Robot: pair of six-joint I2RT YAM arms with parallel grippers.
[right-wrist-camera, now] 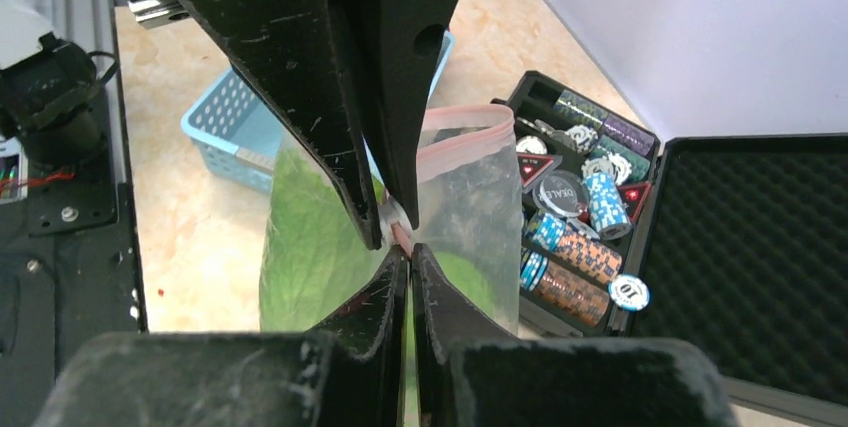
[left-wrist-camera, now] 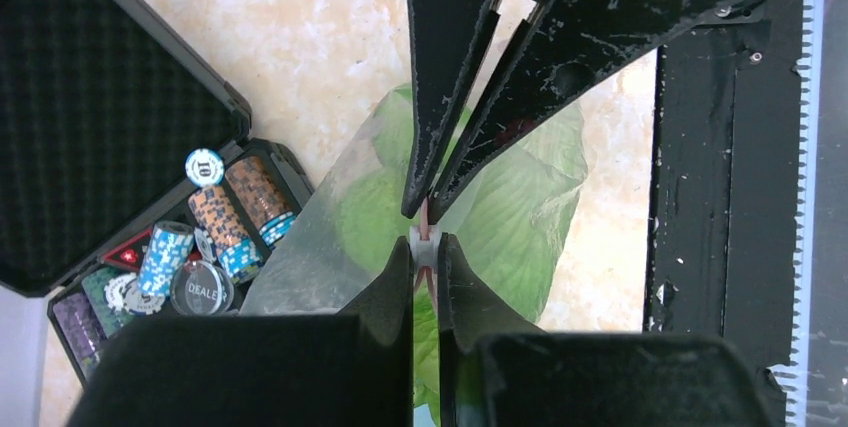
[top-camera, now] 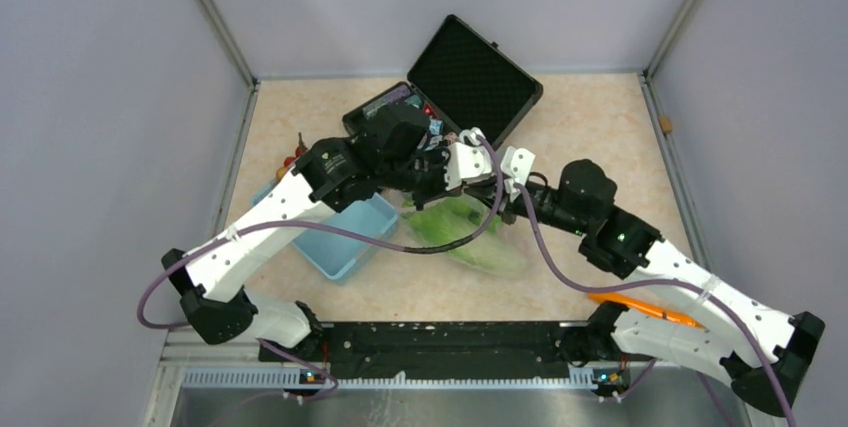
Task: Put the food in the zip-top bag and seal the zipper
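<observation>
The clear zip top bag [top-camera: 500,259] hangs below both grippers, with green leafy food [top-camera: 445,222] inside it. A pink zipper strip [right-wrist-camera: 465,152] runs along its top edge, and part of the mouth bows apart in the right wrist view. My left gripper is shut on the small white zipper slider [right-wrist-camera: 393,215]. Right beside the slider, my right gripper is shut with the thin pink strip running between its fingertips. From above, the grippers nearly meet, and the arms hide the bag's upper edge.
Behind the bag lies an open black case [top-camera: 475,77] of poker chips [right-wrist-camera: 575,247]. A blue basket [top-camera: 345,237] stands left, with red food [top-camera: 292,159] near its far end. An orange object [top-camera: 645,307] lies front right. The table's right side is mostly clear.
</observation>
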